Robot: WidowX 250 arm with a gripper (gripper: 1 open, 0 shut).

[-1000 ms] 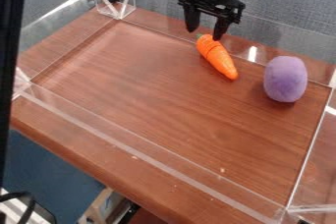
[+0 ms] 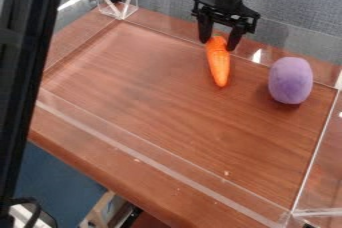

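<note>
My black gripper (image 2: 218, 38) hangs from the top of the camera view, low over the upper end of an orange carrot (image 2: 219, 66), its two fingers apart on either side of that end. The carrot lies on the wooden table, pointing toward the front. Whether the fingers touch it is hard to tell. A purple oval object (image 2: 290, 80), like an eggplant, sits to the right of the carrot.
Clear low walls border the wooden surface (image 2: 147, 142), at the back against a grey panel and along the sides and front. The left and front of the surface are empty. A dark vertical post stands at the far left edge.
The gripper has come down onto the carrot's upper end and shifted slightly right. The carrot has turned to lie more nearly straight front to back.
</note>
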